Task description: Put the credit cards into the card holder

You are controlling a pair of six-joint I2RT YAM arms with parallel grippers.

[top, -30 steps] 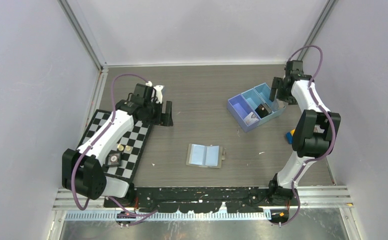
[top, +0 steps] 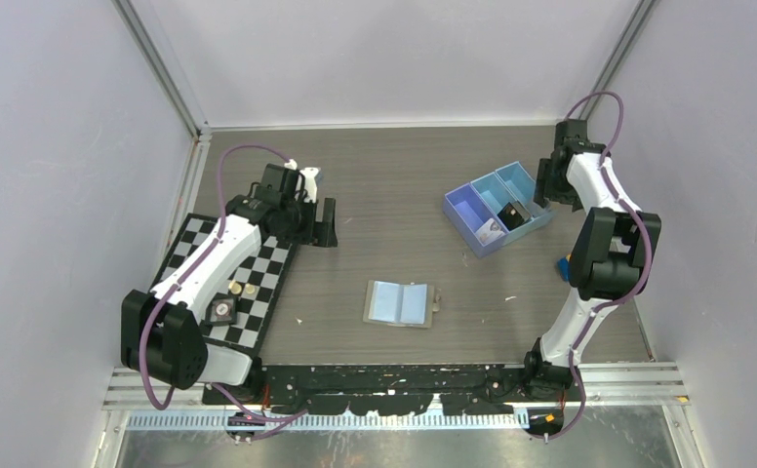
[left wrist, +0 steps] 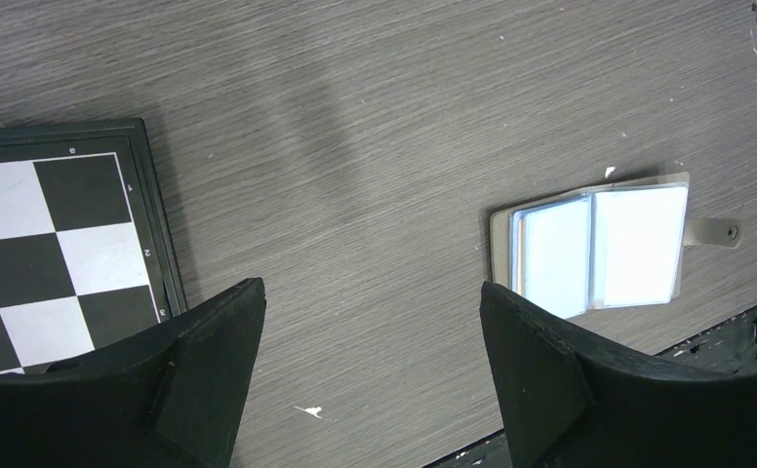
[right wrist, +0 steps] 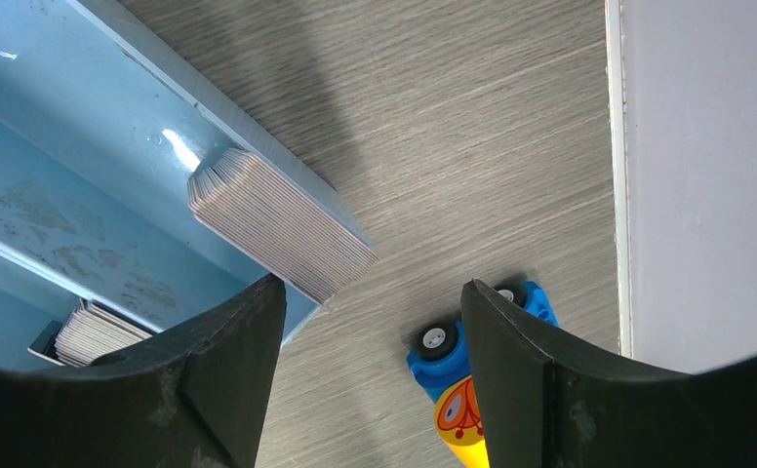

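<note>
The card holder (top: 401, 303) lies spread open on the front middle of the table, two pale panels facing up and a strap on its right side; the left wrist view shows the holder (left wrist: 638, 246) too. No separate credit card can be made out with certainty. A stack of thin card edges (right wrist: 282, 224) leans in the end of a light blue box compartment. My right gripper stands over that side of the box, fingers apart and empty. Above the table by the chessboard, my left gripper is open, with nothing between its fingers.
The divided blue box (top: 526, 234) also holds a dark item (top: 513, 214) and a white printed piece (top: 490, 231). A chessboard (top: 258, 310) lies under the left arm. Beside the box sits a blue toy (right wrist: 443, 343). Central table space is otherwise clear.
My right gripper has shifted slightly to the right at the box's right end. The left arm, the box and the card holder have stayed put.
</note>
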